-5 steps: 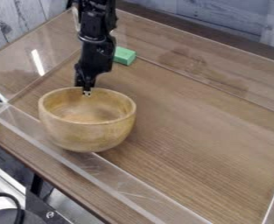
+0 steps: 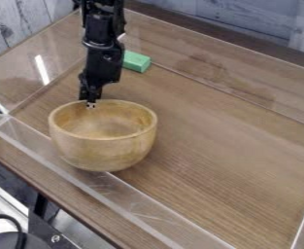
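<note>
A large wooden bowl (image 2: pixel 102 146) sits near the front left of the table. The black gripper (image 2: pixel 92 101) hangs straight down at the bowl's back rim, its tips close to or on the rim; it is shut. Whether anything thin is between its fingertips is too small to tell.
A green block (image 2: pixel 136 61) lies behind the arm, to its right. The right half of the table is clear. A clear plastic edge runs along the table's front left.
The bowl has shifted slightly to the right and down in the view. The arm has moved slightly the other way, to the left.
</note>
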